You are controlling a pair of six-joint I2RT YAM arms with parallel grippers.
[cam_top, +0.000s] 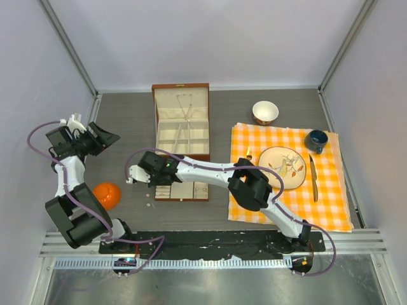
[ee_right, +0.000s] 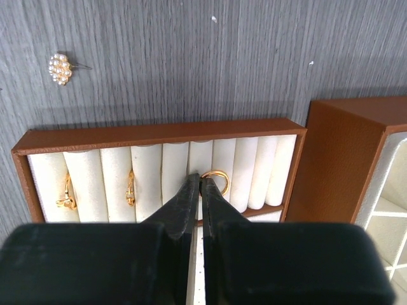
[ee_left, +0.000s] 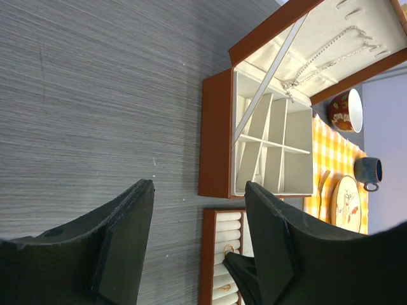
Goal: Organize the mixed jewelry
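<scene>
A brown ring tray (ee_right: 159,132) with white rolls holds gold rings. In the right wrist view my right gripper is down among the rolls, fingertips close together at a gold ring (ee_right: 221,175); whether it grips the ring is unclear. Two other rings (ee_right: 67,202) (ee_right: 130,190) sit in slots to the left. A pearl earring (ee_right: 60,68) lies on the table beside the tray. An open jewelry box (ee_left: 217,133) stands behind, with chains in its lid. My left gripper (cam_top: 102,136) is open and empty over the table's left side.
An orange object (cam_top: 107,194) lies at the left near edge. The right side holds a checked cloth (cam_top: 248,216) with a plate (cam_top: 282,168), cutlery, a mug (cam_top: 316,141) and a bowl (cam_top: 265,112). The back left of the table is clear.
</scene>
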